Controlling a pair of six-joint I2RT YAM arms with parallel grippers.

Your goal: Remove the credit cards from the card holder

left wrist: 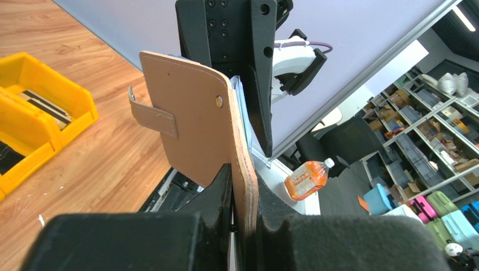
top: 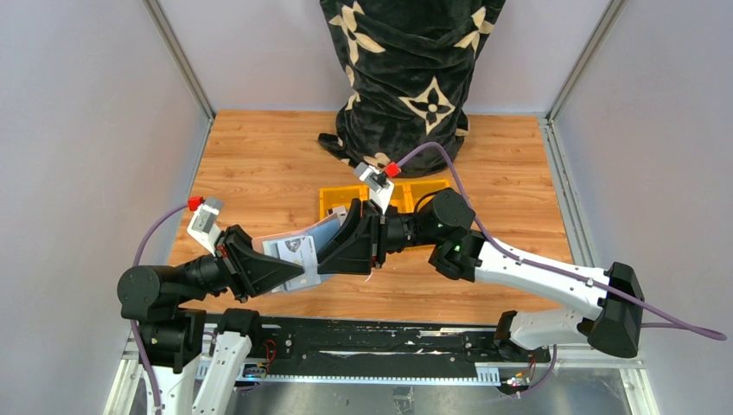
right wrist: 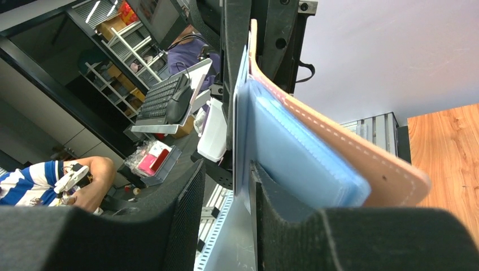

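Observation:
A pinkish-tan card holder (top: 275,238) with pale blue clear sleeves hangs above the table, with my left gripper (top: 299,270) shut on its edge. Its brown cover and strap face the left wrist view, where the holder (left wrist: 192,107) stands upright. One pale card (top: 296,249) shows on the sleeves from above. My right gripper (top: 335,235) is open at the holder's right side. In the right wrist view one finger (right wrist: 261,189) lies against the blue sleeves (right wrist: 299,152), the other finger (right wrist: 189,197) stands clear to the left. Whether a card lies between them, I cannot tell.
Behind the right gripper stands a yellow divided bin (top: 423,188) with a few items inside. A dark patterned cloth (top: 406,86) covers something at the back. The wooden table (top: 493,199) is bare on the right.

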